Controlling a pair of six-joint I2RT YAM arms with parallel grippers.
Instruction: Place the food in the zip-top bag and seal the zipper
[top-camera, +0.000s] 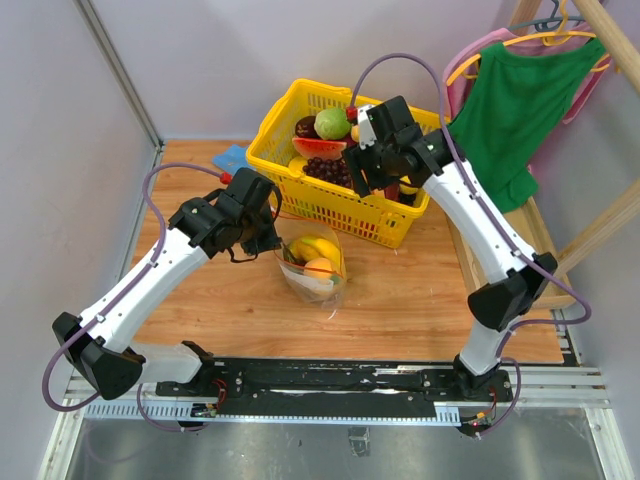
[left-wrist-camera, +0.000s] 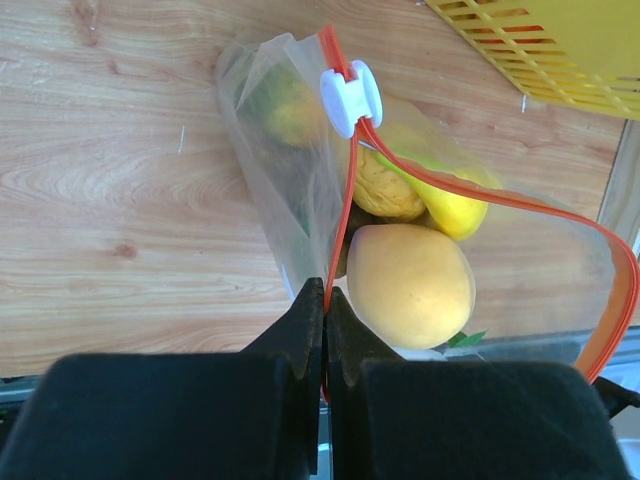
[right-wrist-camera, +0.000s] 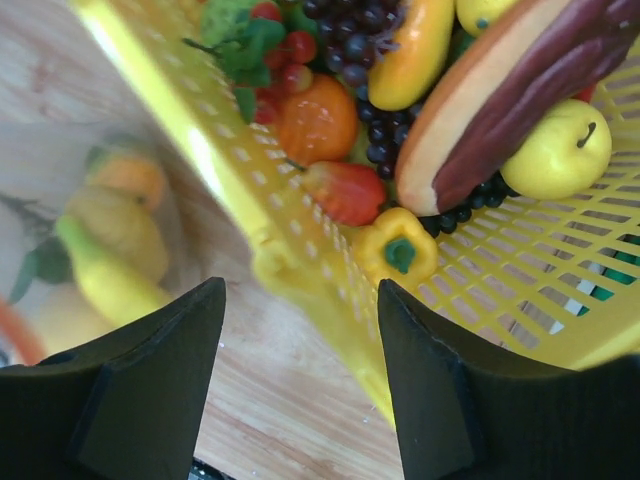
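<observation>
The clear zip top bag (top-camera: 330, 295) stands on the table with its orange-edged mouth spread open. In the left wrist view it holds a peach-coloured round fruit (left-wrist-camera: 410, 285), a yellow-green fruit (left-wrist-camera: 455, 212) and other pieces partly hidden by the film. A white zipper slider (left-wrist-camera: 350, 100) sits on the orange strip. My left gripper is shut on the bag's orange rim. Above the front edge of the yellow basket (top-camera: 330, 215) hovers my right gripper, its fingers apart and nothing between them but the view of the basket's rim below.
Inside the basket lie a yellow pepper (right-wrist-camera: 398, 250), a red pear-like fruit (right-wrist-camera: 343, 192), a long brown-purple piece (right-wrist-camera: 500, 110), a yellow apple (right-wrist-camera: 560, 150) and grapes. A blue cloth (top-camera: 232, 158) rests left of the basket. Bare tabletop (top-camera: 420, 310) lies to the bag's right.
</observation>
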